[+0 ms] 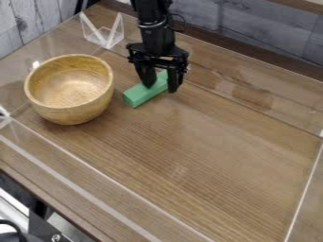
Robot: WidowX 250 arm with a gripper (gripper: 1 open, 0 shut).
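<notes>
A green block [146,93] lies on the wooden table, just right of a tan bowl [68,87]. My black gripper [158,72] is over the block's upper right end and partly hides it. Whether the fingers touch the block or are apart from it is not clear, nor is how far they are open.
The bowl [94,93] fills much of the left side. A white object [104,29], too indistinct to identify, is at the top left. The right and lower parts of the table [214,170] are clear.
</notes>
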